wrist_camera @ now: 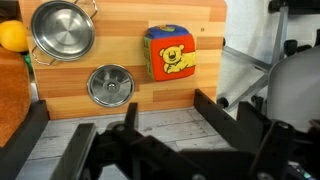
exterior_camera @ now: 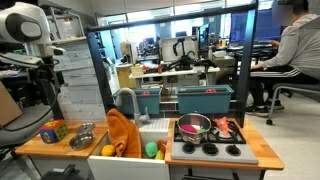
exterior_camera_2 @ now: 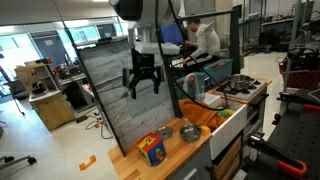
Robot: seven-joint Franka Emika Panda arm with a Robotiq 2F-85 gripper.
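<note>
My gripper [exterior_camera_2: 144,88] hangs high above the left end of the wooden counter, its dark fingers spread apart. In the wrist view the gripper is open, with nothing held between its fingers. A colourful block with a yellow bear on a red face [wrist_camera: 172,53] rests on the wood beyond the fingers, clear of them. Left of it sit a steel pot with two handles [wrist_camera: 63,30] and a smaller round metal dish or lid [wrist_camera: 110,86]. An orange cloth [exterior_camera: 124,133] drapes over the sink's edge.
The sink holds several coloured toy foods, including a green one [exterior_camera: 151,149]. To the right, a steel pot [exterior_camera: 194,124] stands on the stove [exterior_camera: 212,149]. A dark upright frame post [exterior_camera: 103,72] rises behind the counter. Bare wood surrounds the bear block.
</note>
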